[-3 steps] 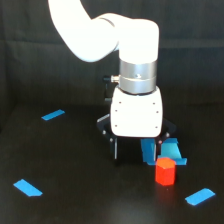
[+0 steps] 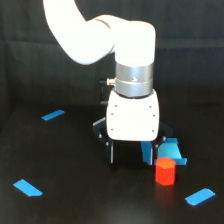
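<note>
A red block (image 2: 165, 171) stands on the dark table, right of the middle and nearer the camera than the arm. Just behind it lies a blue object (image 2: 170, 152), partly hidden by the block and the right finger; its exact shape is hard to make out. The white arm comes down from the top with its gripper (image 2: 132, 155) low over the table, left of the red block. Its dark fingers stand wide apart, so the gripper looks open, with no object visible between them.
Blue tape strips mark the table at the back left (image 2: 53, 115), front left (image 2: 27, 188) and front right (image 2: 200, 197). The left side and front middle of the black table (image 2: 90, 195) are clear.
The arm and gripper have shifted slightly to the left and a little lower in the view. The red block and the blue object appear unmoved.
</note>
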